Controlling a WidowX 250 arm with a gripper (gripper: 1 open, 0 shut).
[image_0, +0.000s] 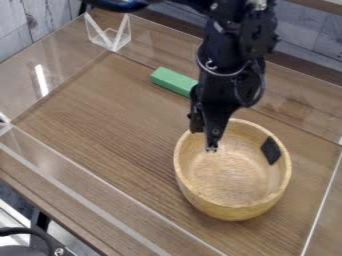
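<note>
My black gripper (209, 126) hangs from the top of the camera view, its tips low over the back-left rim of a round, light wooden bowl (227, 195). The gripper looks shut, and I see nothing held between its fingers. A dark rectangular patch (271, 150) sits on the bowl's right side, near the rim. A green block (174, 81) lies behind the gripper to the left, partly hidden by it.
The brown wooden table (94, 130) is clear on the left. A clear, V-shaped acrylic holder (110, 30) stands at the back left. A black cable (27, 237) runs at the bottom-left corner, and walls bound the back.
</note>
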